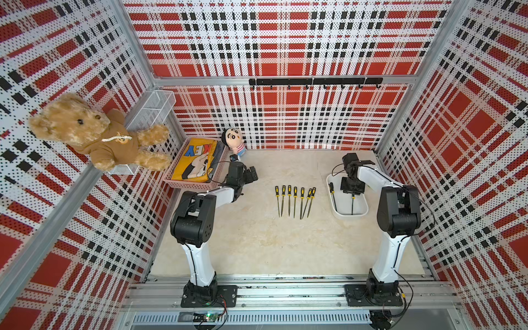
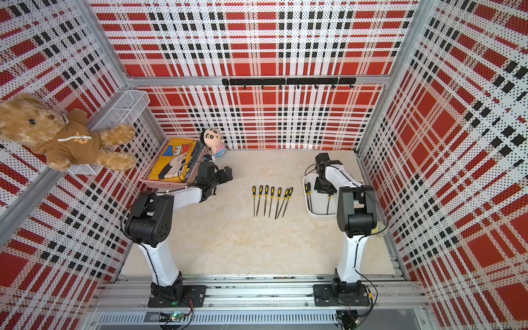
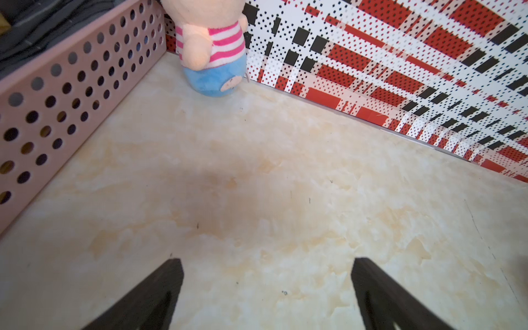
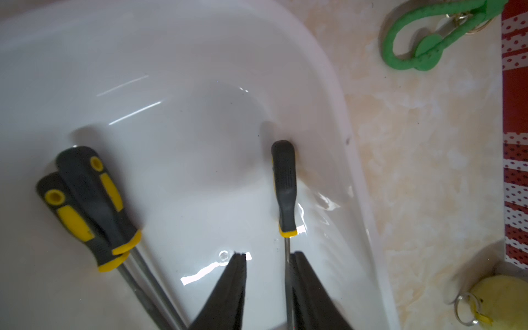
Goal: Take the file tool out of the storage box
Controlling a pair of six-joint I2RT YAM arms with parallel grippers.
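Observation:
The white storage box [image 1: 346, 208] on the right holds black-and-yellow file tools: two [image 4: 96, 203] side by side at the left, one [image 4: 285, 187] along the right wall. My right gripper hangs inside or just over the box, its fingers part open, straddling or very near the lone file's shaft; which is unclear. A row of several file tools [image 1: 294, 200] lies on the bare table left of the box. My left gripper stands open over empty table near the pink basket, nothing between its fingers.
The pink basket [image 3: 66, 110] with cloths stands back left, beside a plush doll [image 3: 214, 71]. A green ring item [image 4: 418, 55] and a yellow item [image 4: 500, 302] lie right of the box. The table's front middle is clear.

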